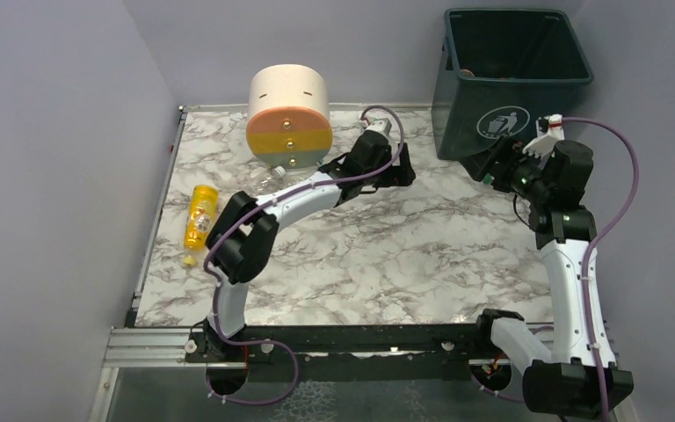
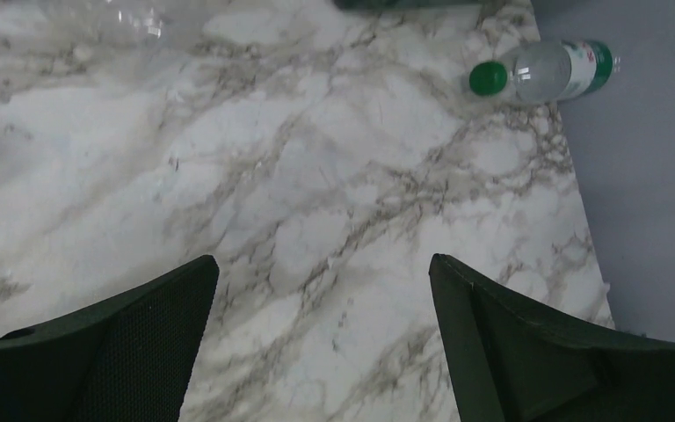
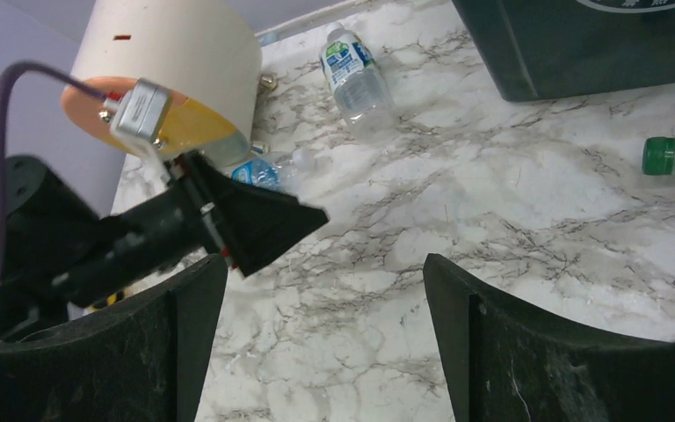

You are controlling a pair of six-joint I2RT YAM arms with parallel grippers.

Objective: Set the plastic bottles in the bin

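Observation:
My left gripper (image 1: pixel 395 167) hangs open over the upper middle of the marble table, nothing between its fingers in the left wrist view. My right gripper (image 1: pixel 483 163), open and empty, is above the table's right side before the dark green bin (image 1: pixel 511 92). A green-capped bottle (image 2: pixel 562 72) lies at the table's right, mostly hidden from above. Two clear bottles (image 3: pixel 357 83) lie near the back, partly hidden by the left arm from above. Another clear bottle (image 1: pixel 268 181) lies left of them, beside a yellow bottle (image 1: pixel 200 215).
A cream drum-shaped box (image 1: pixel 286 88) with coloured front stands at the back. A small yellow piece (image 1: pixel 189 261) lies at the left. The front middle of the table (image 1: pixel 378 272) is clear. Grey walls border the sides and back.

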